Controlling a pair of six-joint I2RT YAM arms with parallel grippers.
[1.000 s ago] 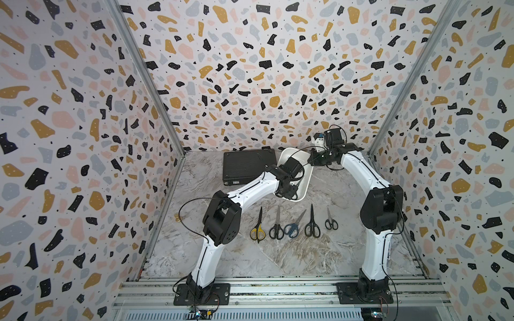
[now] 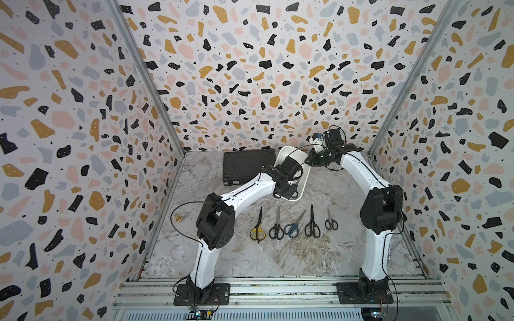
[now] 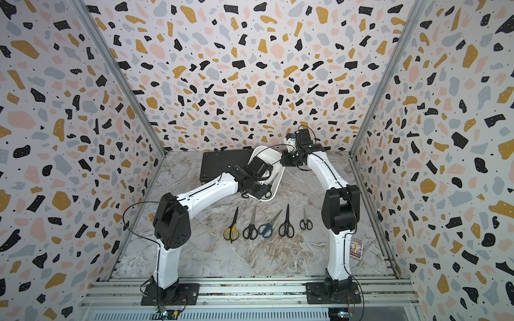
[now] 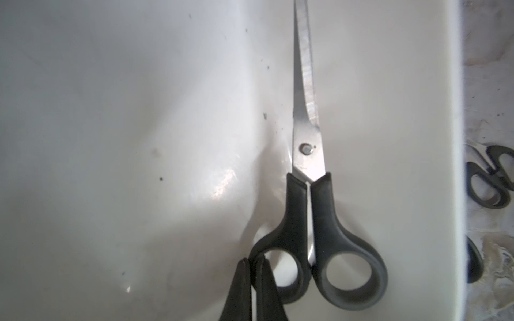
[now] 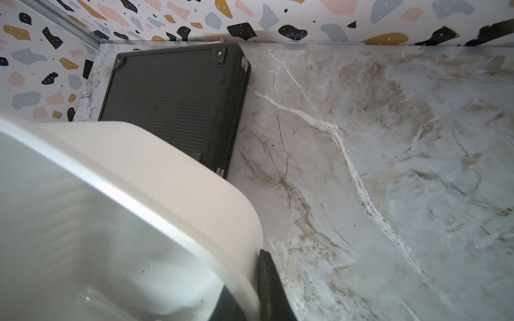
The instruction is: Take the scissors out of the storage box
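Black-handled scissors lie in the white storage box, blades pointing away in the left wrist view. My left gripper is shut, fingertips at the edge of the scissors' left finger ring; I cannot tell that anything is between them. At the box's far right rim, my right gripper is shut, with the thin rim apparently between or against its fingers. From above, both wrists partly hide the box.
Several scissors lie in a row on the marble table in front of the box. A closed black case sits left of it. The back right of the table shows open marble around the right arm.
The box has shifted slightly left and back in the top left view. My left arm has moved slightly left with it; the right gripper has moved slightly too.
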